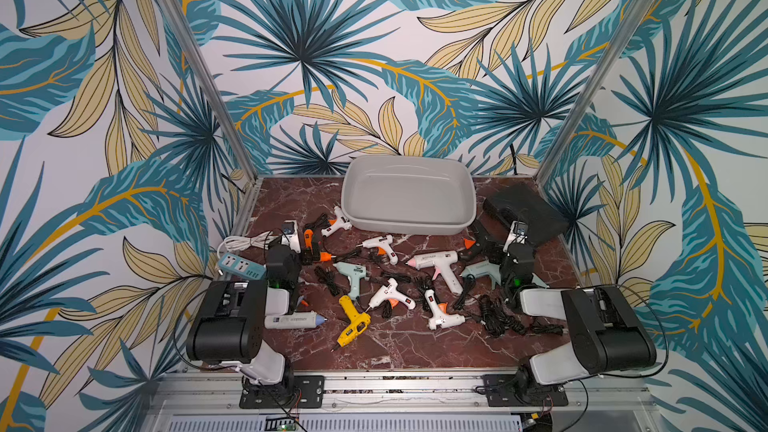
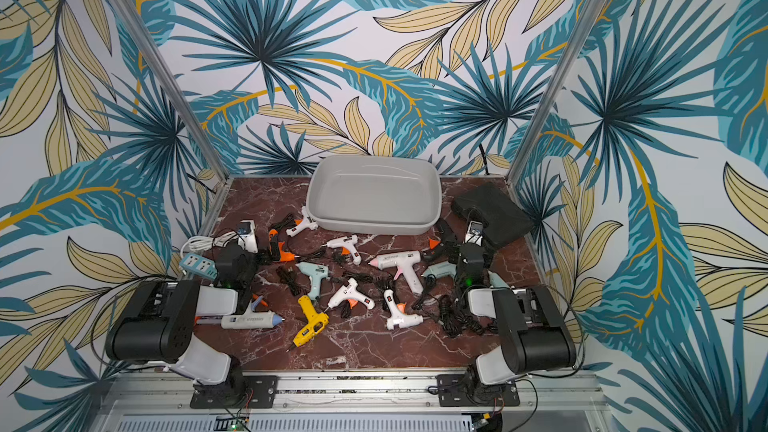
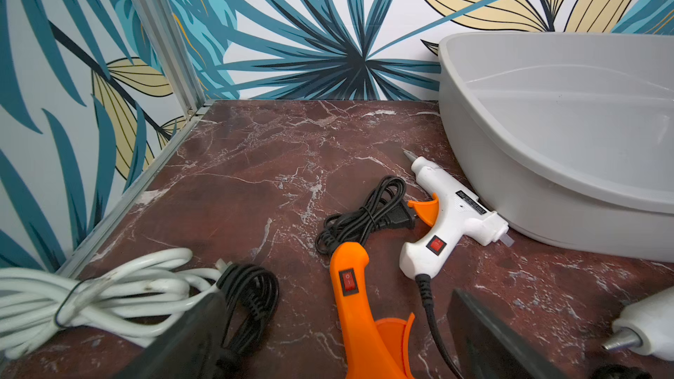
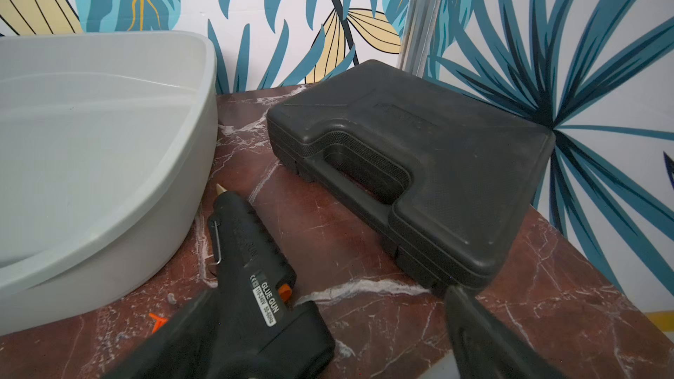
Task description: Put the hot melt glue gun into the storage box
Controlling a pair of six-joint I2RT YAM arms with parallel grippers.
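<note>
An empty grey storage box [image 1: 408,192] sits at the table's back middle. Many glue guns lie scattered before it, among them a yellow one [image 1: 352,320]. My open left gripper hovers over an orange glue gun [image 3: 358,330]; a white glue gun [image 3: 456,210] lies beside the box. My right gripper is also open, over a black glue gun [image 4: 252,287] to the right of the box. Neither gripper has anything between its fingers that appears held.
A black case [image 4: 414,161] lies at the back right. A power strip [image 1: 240,265] and coiled white cable [image 3: 126,294] are at the left. The table's back left corner is clear; its middle is crowded with guns and cords.
</note>
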